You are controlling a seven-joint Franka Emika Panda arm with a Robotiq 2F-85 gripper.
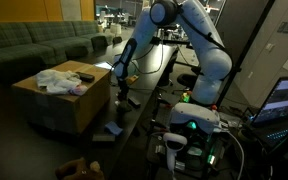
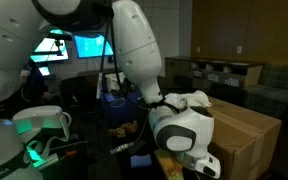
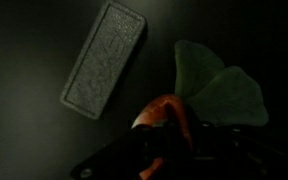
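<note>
In the wrist view, an orange-red object [image 3: 162, 108] with broad green leaves [image 3: 229, 97] lies between the dark fingers of my gripper, which is shut on it. Its lower part is hidden by the fingers, and the picture is very dark. Exterior view 1 has the gripper [image 1: 118, 96] low over the dark table, just right of the cardboard box. From the other side, in exterior view 2, the white wrist [image 2: 184, 135] hides most of the grip.
A grey rectangular block [image 3: 104, 58] lies on the table near the held object. The cardboard box [image 1: 82, 108] carries white cloth [image 1: 59, 81]. A small blue item [image 1: 113, 128] lies toward the front. A laptop [image 1: 281, 105] stands at far right.
</note>
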